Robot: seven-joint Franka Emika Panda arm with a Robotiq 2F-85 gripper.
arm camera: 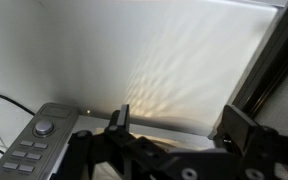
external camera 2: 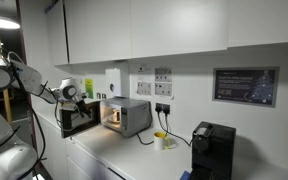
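A silver microwave (external camera 2: 132,116) stands on the counter with its door (external camera 2: 81,121) swung out to the left and a warm light showing inside. My gripper is open, its two fingers well apart and nothing visible between them. From the exterior, the arm's wrist end (external camera 2: 72,95) is by the door, but the fingers are too small to make out. The control panel (arm camera: 32,143) with its round knob shows at lower left in the wrist view. A pale, shiny surface fills the middle there; a dark frame (arm camera: 272,62) runs down the right.
Right of the microwave, a yellow-and-white mug (external camera 2: 160,142) and a black coffee machine (external camera 2: 214,147) stand on the counter. Cables hang from the wall sockets (external camera 2: 163,90). White cupboards (external camera 2: 174,28) overhang the worktop. Bare counter (external camera 2: 129,152) lies in front of the microwave.
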